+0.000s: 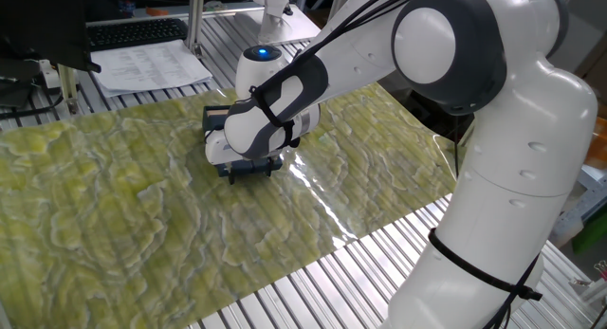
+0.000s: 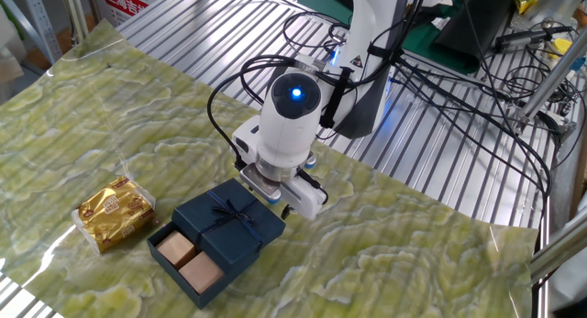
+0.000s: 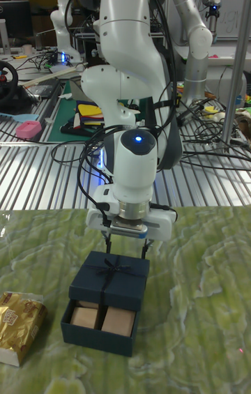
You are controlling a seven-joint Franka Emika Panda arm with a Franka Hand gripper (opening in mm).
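Observation:
A dark blue gift box [image 3: 96, 338] stands on the green marbled sheet. Its lid [image 3: 123, 273], tied with a dark ribbon bow, sits shifted toward the robot. Through the uncovered front part, tan blocks [image 2: 204, 271] show inside. My gripper [image 3: 126, 247] is open at the lid's robot-side edge, its two fingers spread apart. Nothing shows held between them; whether they touch the lid is unclear. In the first exterior view the arm covers much of the box, with the spread fingers [image 1: 230, 176] visible at its near edge.
A gold foil package [image 2: 115, 213] lies beside the box. The green sheet [image 1: 104, 234] is clear over wide areas on both sides. Papers [image 1: 152, 67] and a keyboard [image 1: 133, 33] lie beyond the sheet, and loose cables [image 2: 477, 126] hang near the arm.

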